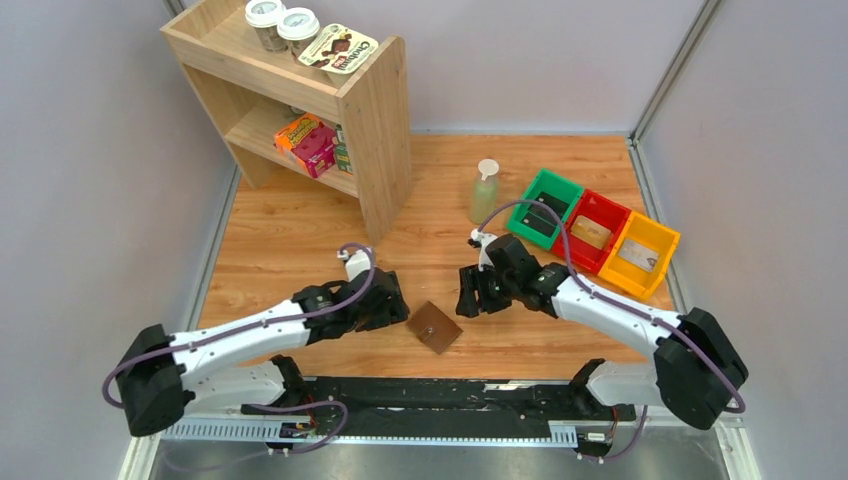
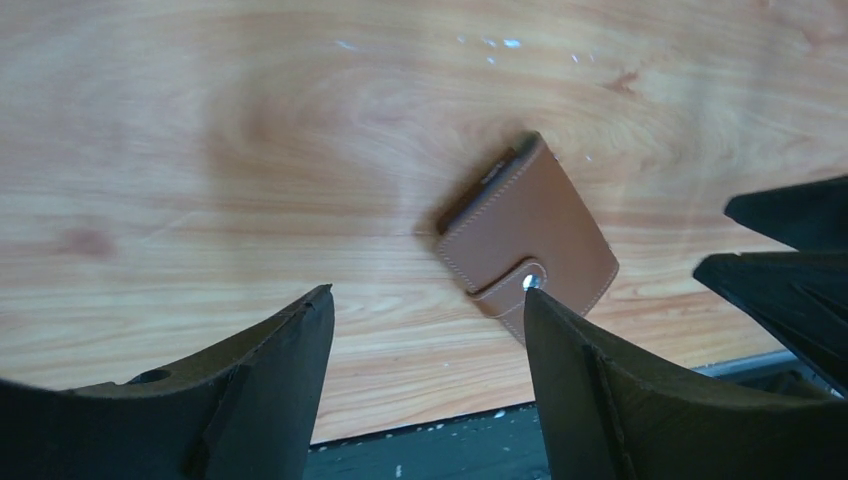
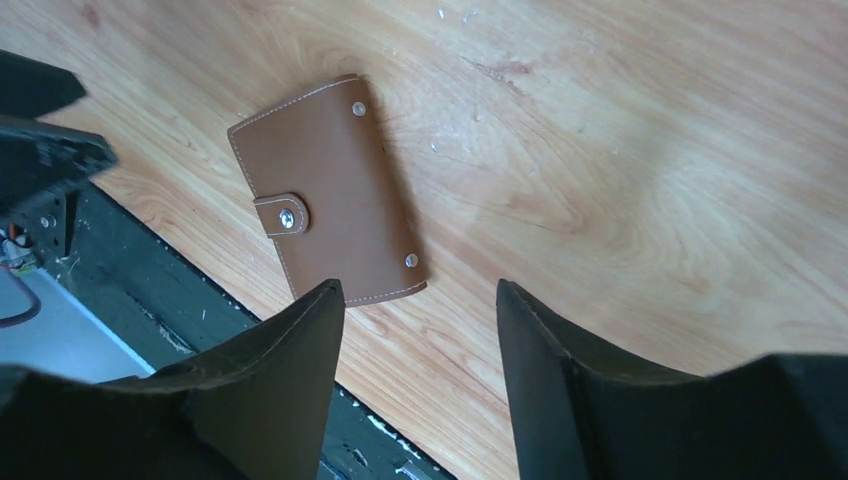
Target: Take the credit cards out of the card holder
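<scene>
A brown leather card holder (image 1: 435, 328) lies flat on the table near its front edge, between both arms. Its snap strap looks fastened in the right wrist view, where the card holder (image 3: 325, 200) is left of the gripper. Dark cards or lining show along one edge of the card holder (image 2: 535, 225) in the left wrist view. My left gripper (image 1: 402, 303) hovers at its left with the fingers (image 2: 290, 365) apart and empty. Over on its right, my right gripper (image 1: 466, 297) also stands open and empty. Neither touches the holder.
Joined green, red and yellow bins stand at the right; the green bin (image 1: 545, 208) holds dark cards, the red bin (image 1: 600, 212) a tan one, the yellow bin (image 1: 665, 238) a pale one. A soap bottle (image 1: 484, 192) and a wooden shelf (image 1: 385, 130) stand behind.
</scene>
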